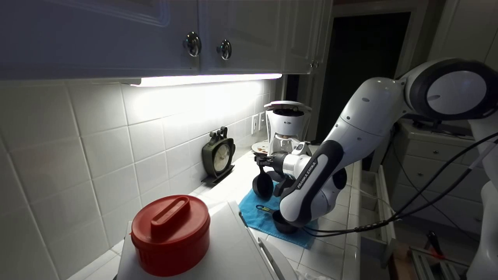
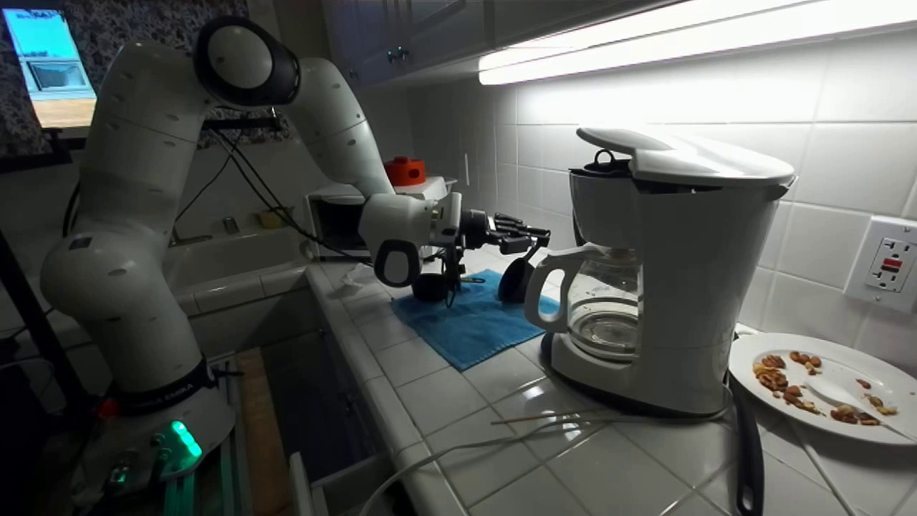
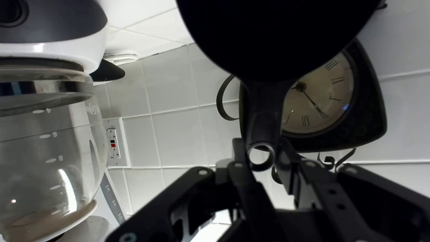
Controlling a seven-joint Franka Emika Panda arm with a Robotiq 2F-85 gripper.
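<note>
My gripper is shut on the handle of a black measuring cup (image 3: 264, 101), near the ring at its end. In exterior view 1 the black cup (image 1: 262, 186) hangs down from the fingers, above the blue towel (image 1: 254, 212). From the other side, exterior view 2 shows the gripper (image 2: 537, 236) level with the coffee maker's carafe handle (image 2: 550, 284), the cup (image 2: 516, 279) dangling just beyond it. A second black measuring cup (image 1: 283, 223) lies on the towel, partly hidden behind the arm.
The white coffee maker (image 2: 701, 292) has its lid raised. Beside it sits a plate (image 2: 748, 351) of nuts. A dark clock (image 1: 218, 156) stands against the tiled wall. A red container (image 1: 170, 238) rests on a white appliance. Cords cross the front counter.
</note>
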